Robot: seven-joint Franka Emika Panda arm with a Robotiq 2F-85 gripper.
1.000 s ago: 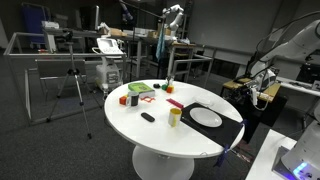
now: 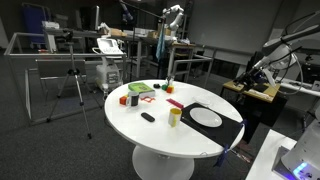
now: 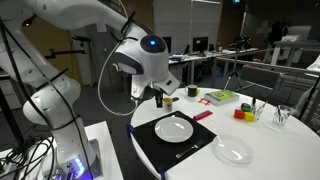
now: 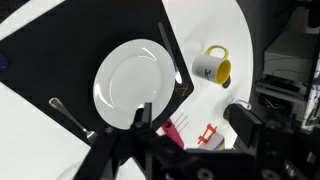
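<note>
A white plate (image 4: 134, 84) lies on a black mat (image 4: 60, 40), with a fork (image 4: 70, 115) to one side and a knife (image 4: 169, 50) to the other. Beyond the knife is a yellow-and-white mug (image 4: 210, 68). High over the plate's side of the table hangs my gripper (image 3: 158, 99), clear of everything below. Its dark fingertips reach over the plate's edge in the wrist view, with nothing visible between them; how far apart they stand is hard to judge.
On the round table (image 2: 140, 122) are also a clear plate (image 3: 232, 149), a green box (image 3: 222, 98), a black object (image 2: 148, 118) and several small coloured items at the back. Bare tabletop lies around the clear plate.
In exterior view 1 the arm has risen and shifted right over the last second. The tableware shows no movement.
</note>
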